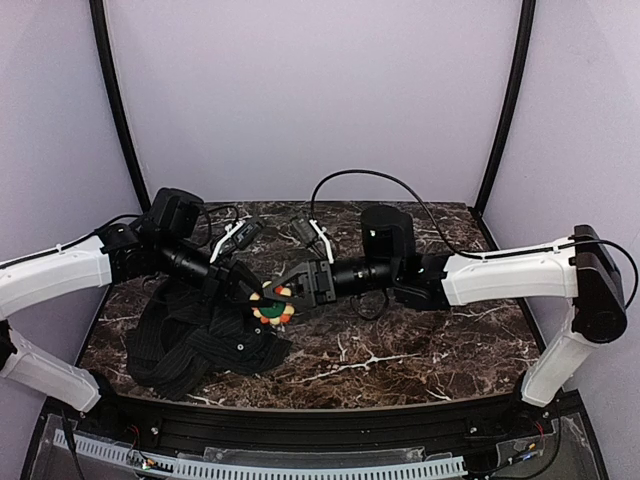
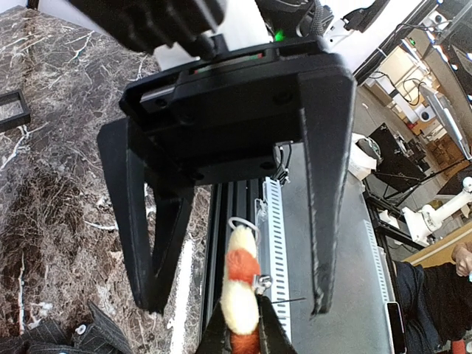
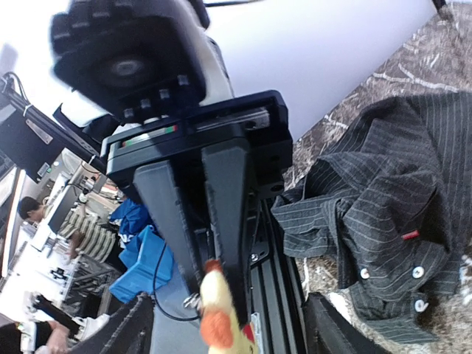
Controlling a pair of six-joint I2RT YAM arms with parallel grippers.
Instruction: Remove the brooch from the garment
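A flower brooch [image 1: 271, 308] with a green centre and cream and orange petals is held up between the two grippers at mid-table. My left gripper [image 1: 252, 298] is shut on it; in the left wrist view the brooch [image 2: 241, 287] rises from those fingers, a metal pin fitting at its side. My right gripper [image 1: 298, 285] is beside the brooch from the right; in the left wrist view its fingers stand apart on either side of the brooch's upper end. The dark striped garment [image 1: 190, 345] lies crumpled on the left of the table, below the brooch.
The marble table [image 1: 430, 350] is clear on the right and at the back, except for a black square frame. The dark front rail runs along its near edge, and walls enclose the back and sides.
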